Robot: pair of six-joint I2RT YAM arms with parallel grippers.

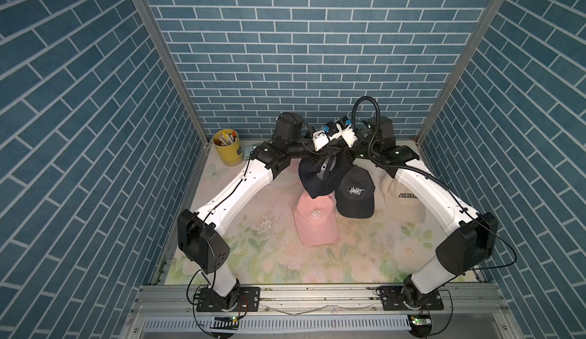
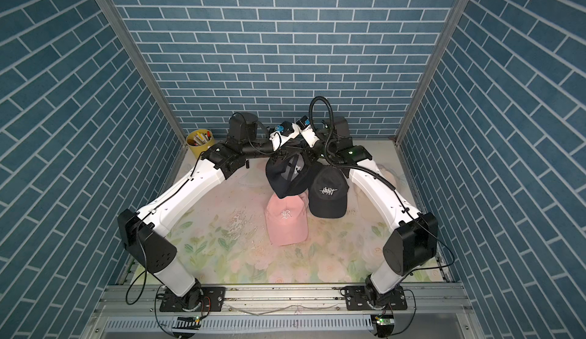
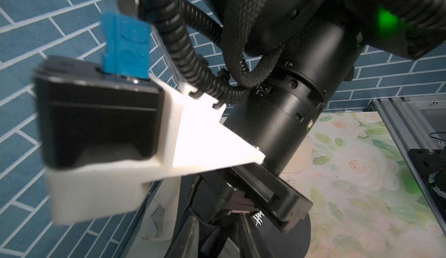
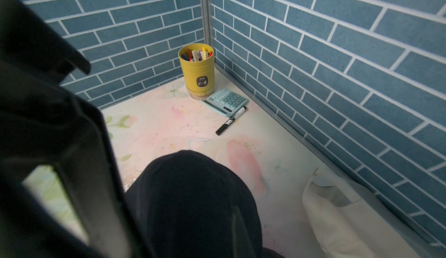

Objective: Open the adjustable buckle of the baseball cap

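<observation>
A navy baseball cap (image 1: 311, 181) hangs brim-down below both grippers, its grey inner side facing up; its dark crown (image 4: 190, 202) fills the lower middle of the right wrist view. At the cap's back edge, my left gripper is partly open, with dark cap material showing behind and between its blurred fingers. Close across from it, my right gripper appears shut at the cap's rear band. Whether any strap lies between the right fingertips is hidden. The buckle cannot be made out in any view.
Lying nearby are a pink cap (image 1: 316, 216), a dark grey cap (image 1: 355, 195) and a beige cap (image 1: 404, 198). A yellow pen cup (image 4: 199, 72), calculator (image 4: 226, 101) and marker (image 4: 231, 120) stand at the back left. The front table is clear.
</observation>
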